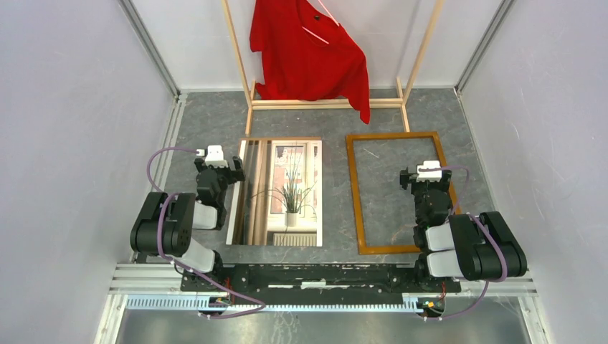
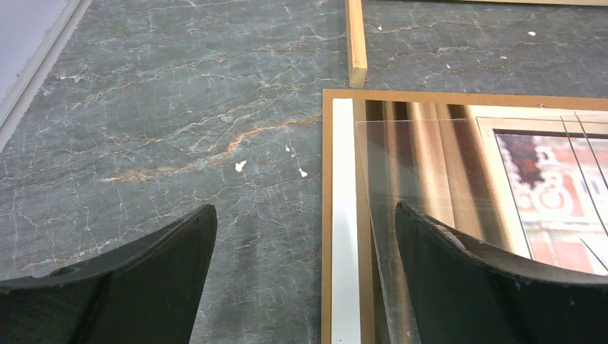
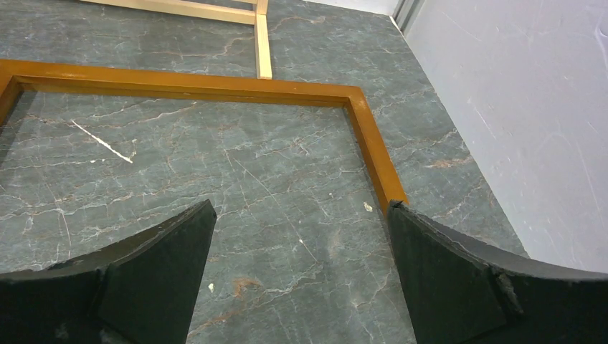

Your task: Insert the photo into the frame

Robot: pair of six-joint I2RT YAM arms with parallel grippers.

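The photo (image 1: 292, 188), a picture of a potted plant at a window, lies on a brown backing board (image 2: 328, 215) left of centre. A clear sheet (image 2: 423, 154) rests over part of it, set askew in the left wrist view. To the right, the empty brown wooden frame (image 1: 354, 193) lies flat on the floor. My left gripper is open above the board's left edge, nothing between its fingers. My right gripper also stands open and empty, over the right side of the frame, whose right bar (image 3: 376, 154) runs behind one finger.
At the back stands a wooden rack (image 1: 315, 104) with a red shirt (image 1: 308, 57) hanging on it. Walls (image 3: 530, 122) close in both sides. Bare grey floor (image 1: 337, 172) separates the photo from the frame.
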